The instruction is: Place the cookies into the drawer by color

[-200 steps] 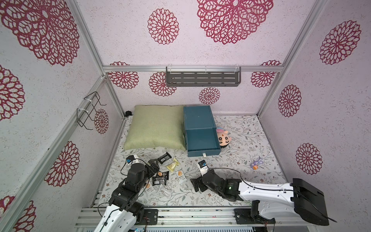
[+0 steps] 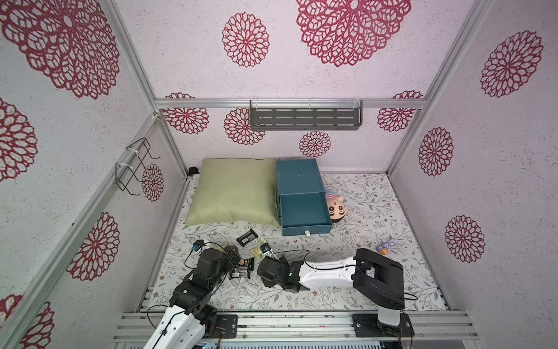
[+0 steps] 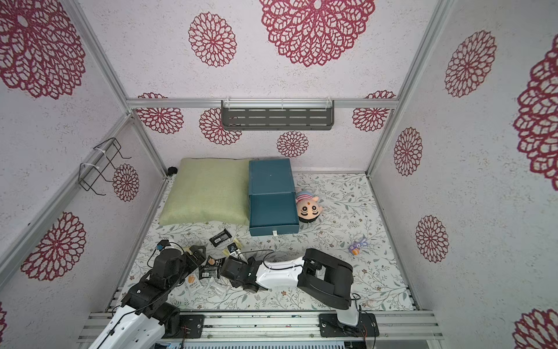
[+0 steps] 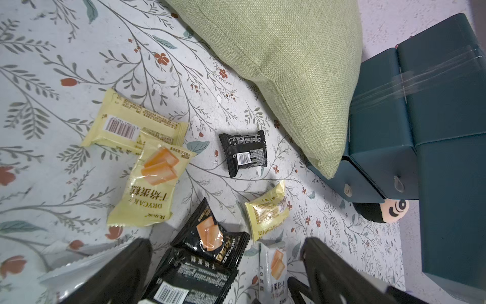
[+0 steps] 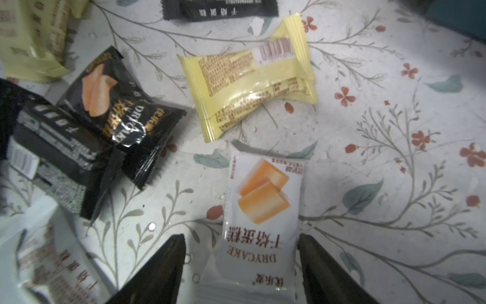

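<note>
In the right wrist view a white-wrapped cookie (image 5: 260, 207) lies flat on the cloth, with my right gripper open around its near end. A gap shows at its left side. My left gripper is open above two overlapping black cookies (image 4: 210, 235), holding nothing. Two yellow cookies (image 4: 152, 187) overlap further left; a smaller-looking yellow one (image 4: 267, 210) lies right of the black pair. Another black cookie (image 4: 245, 152) lies beyond. More white packaging (image 5: 60, 258) sits at the lower left of the right wrist view. The teal drawer (image 2: 305, 228) is pulled out and appears empty.
A green cushion (image 2: 235, 192) stands left of the drawer unit (image 2: 299, 174). A doll (image 2: 336, 207) lies against its right side. A small purple toy (image 2: 385, 245) is at the right, where the cloth is mostly clear.
My right arm has swung leftward from clear cloth to the white cookie, now covering it in the top left view. The left gripper has shifted slightly toward the front. The drawer is unchanged.
</note>
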